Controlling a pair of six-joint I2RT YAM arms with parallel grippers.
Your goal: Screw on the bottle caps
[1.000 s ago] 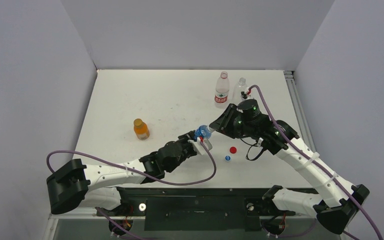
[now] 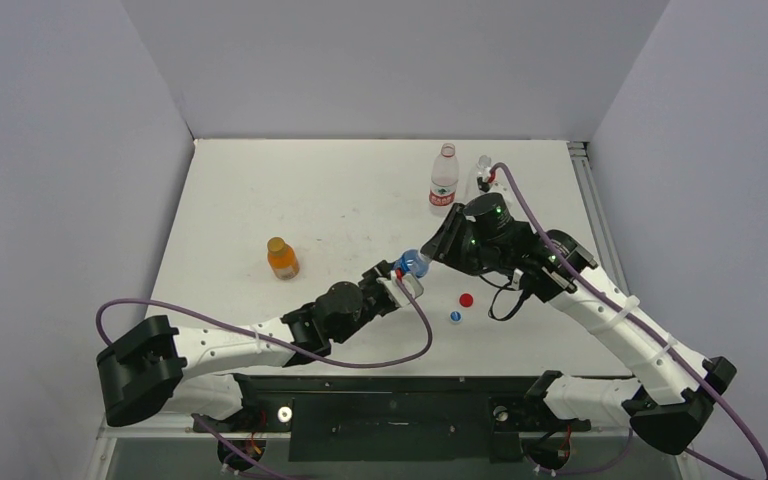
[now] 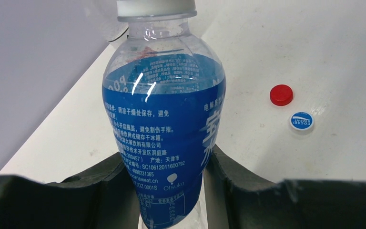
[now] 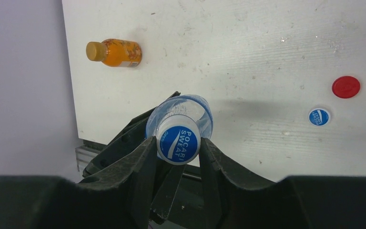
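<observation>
My left gripper is shut on a blue-labelled clear bottle [image 3: 164, 119], seen large in the left wrist view and held above the table. A white cap [image 3: 156, 7] sits on its neck; whether it is tight cannot be told. Seen end-on in the right wrist view, that cap shows a blue Pocari Sweat top, between the fingertips of my right gripper. Those tips lie close along both sides of the cap, and whether they press on it is unclear. On the table lie a red cap [image 4: 346, 87] and a small blue-and-white cap [image 4: 319, 117].
An orange bottle [image 2: 282, 258] with a yellow cap stands on the left. At the back right are a clear bottle with a red-and-white label [image 2: 444, 176] and another clear bottle [image 2: 484, 163], partly behind the right arm. The table's back left is free.
The bottle and left gripper have shifted very slightly to the right. My right gripper has turned a little about the cap, its wrist cable swinging left; it remains at the bottle's neck.
</observation>
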